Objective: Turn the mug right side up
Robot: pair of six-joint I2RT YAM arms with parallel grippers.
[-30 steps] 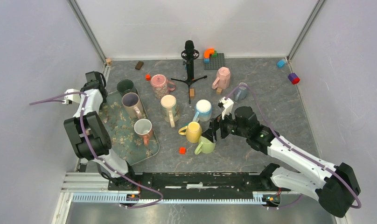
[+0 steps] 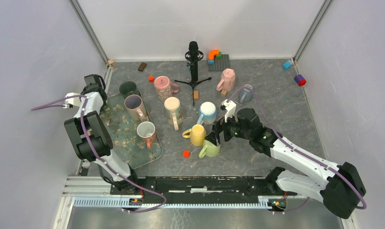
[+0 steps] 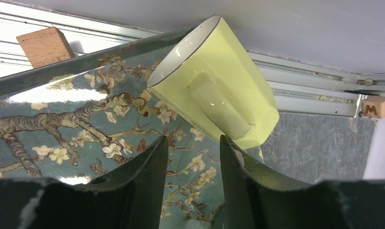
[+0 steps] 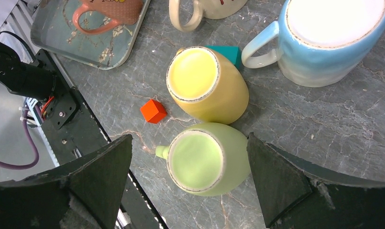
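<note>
In the left wrist view a pale yellow mug (image 3: pixel 238 76) lies tipped at the tray's (image 3: pixel 100 119) far edge, rim up-left. My left gripper is part open just below it, nothing between its fingers. My right gripper stands open over a green mug (image 4: pixel 195 157), which shows its base upward. Beside that are a yellow mug (image 4: pixel 195 76), also base up, and a blue mug (image 4: pixel 331 24), base up.
Several other mugs (image 2: pixel 173 114) fill the tray's right part and the middle. A black stand (image 2: pixel 194 71) stands at the back. The far right floor is fairly clear. Walls border the sides.
My left gripper has edged slightly toward the front in the top view. The right arm has shifted very slightly. The mugs look unchanged.
</note>
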